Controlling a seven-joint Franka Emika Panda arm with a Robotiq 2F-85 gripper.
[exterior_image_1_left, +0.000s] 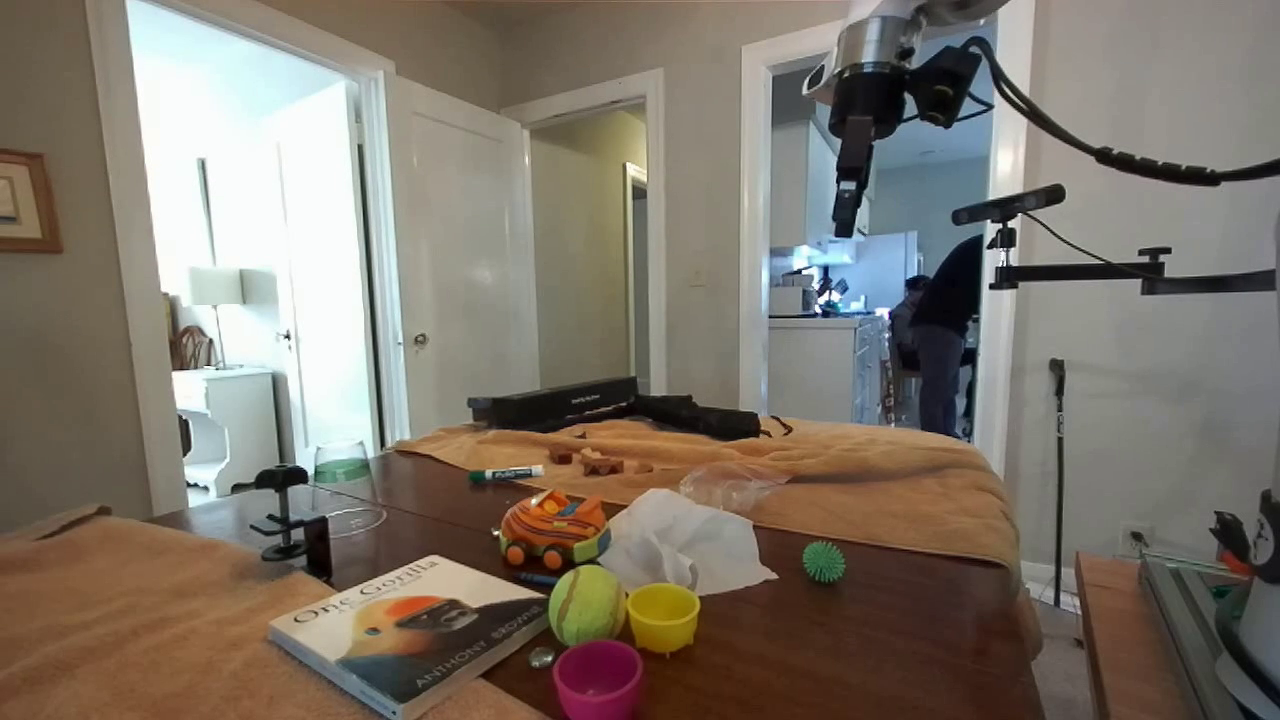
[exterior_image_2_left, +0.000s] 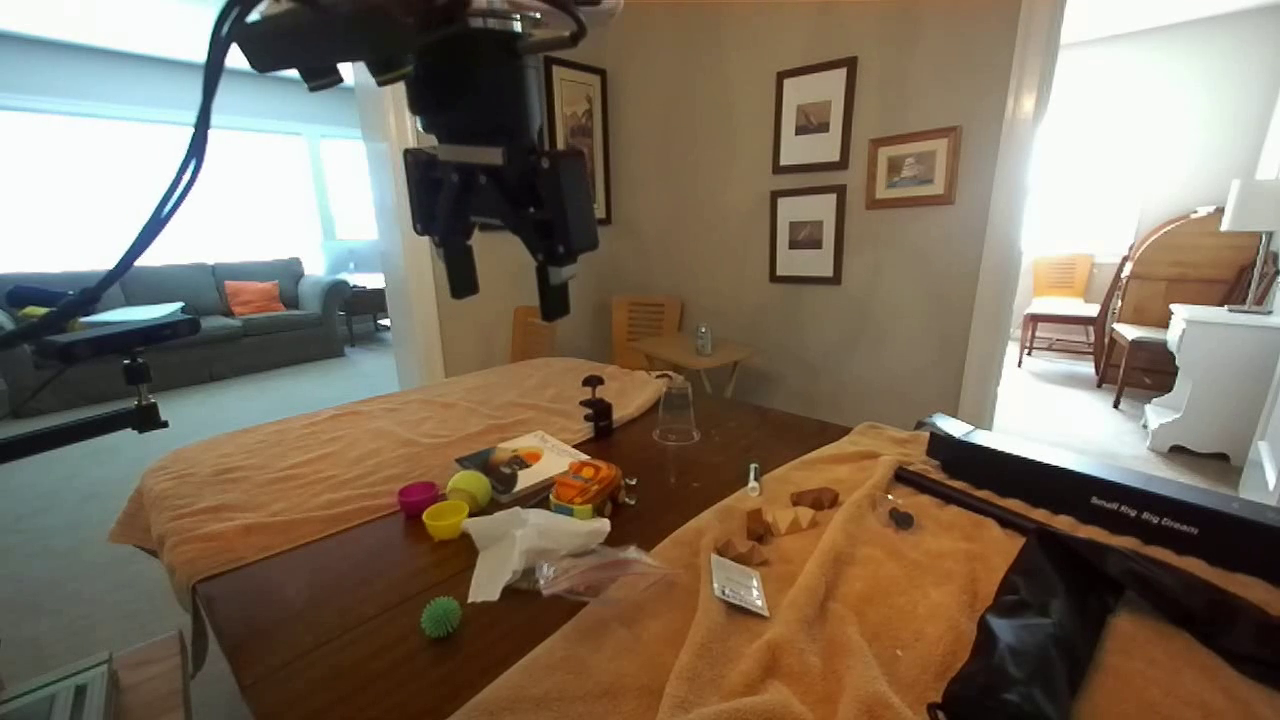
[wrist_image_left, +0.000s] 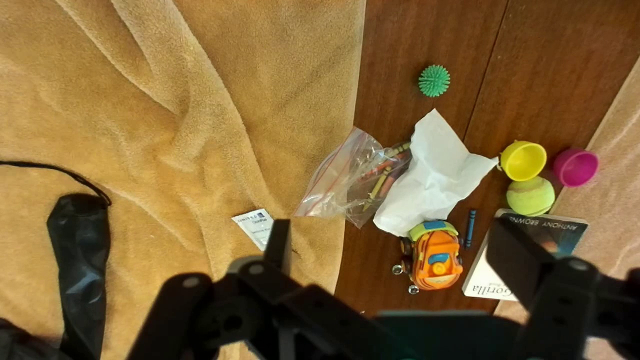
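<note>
High above the table, well clear of everything on it, my gripper stands open with nothing between its fingers. An orange toy car sits beside a crumpled white paper. A green spiky ball rests alone on the bare wood. A yellow cup and a magenta cup stand close to a tennis ball. Next to them lies a book. In the wrist view, a clear bag of crayons touches the paper, and a blue crayon lies near the car.
Orange towels cover both ends of the table. A black box, a black pouch, wooden pieces and a marker lie at one side. A clear cup stands by a black clamp. Bare wood surrounds the spiky ball.
</note>
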